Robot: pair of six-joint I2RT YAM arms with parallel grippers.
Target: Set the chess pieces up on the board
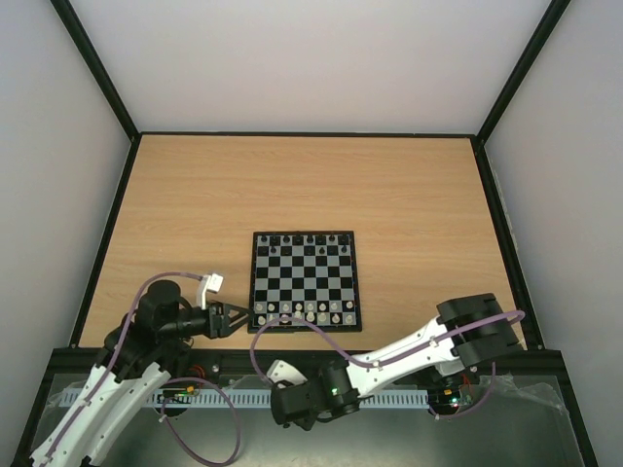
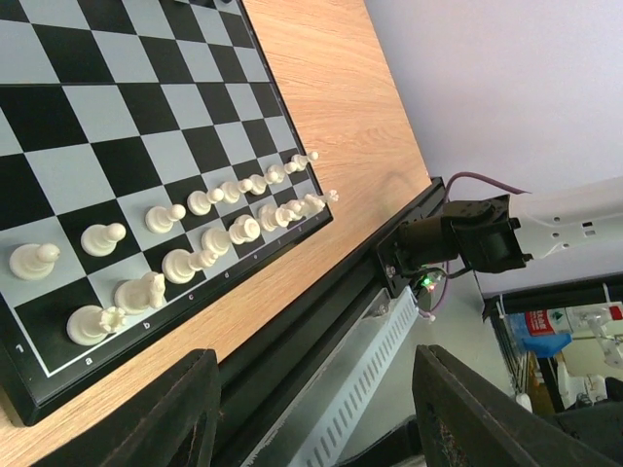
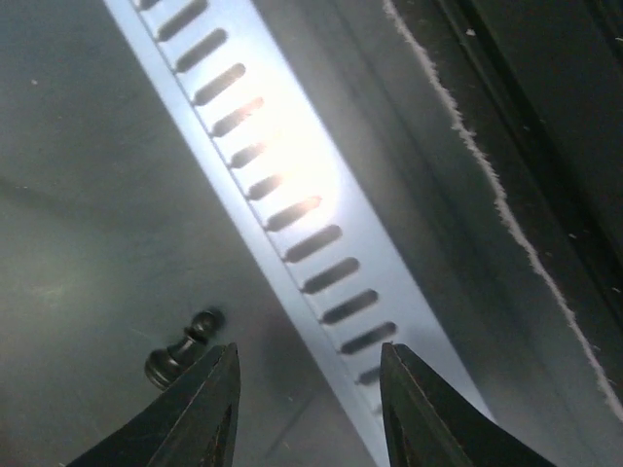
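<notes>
The chess board lies near the table's front edge. Two rows of white pieces stand on its near side; dark pieces stand along the far side, fewer in their second row. A black piece lies tipped over on the grey surface below the table edge, beside the left finger of my right gripper. That gripper is open and empty, hanging over the slotted strip. My left gripper is at the board's front left corner, its fingers apart with nothing between them.
Below the table's front edge runs a pale slotted metal strip, with the dark table rail beside it. Wide bare table lies behind the board and to both sides.
</notes>
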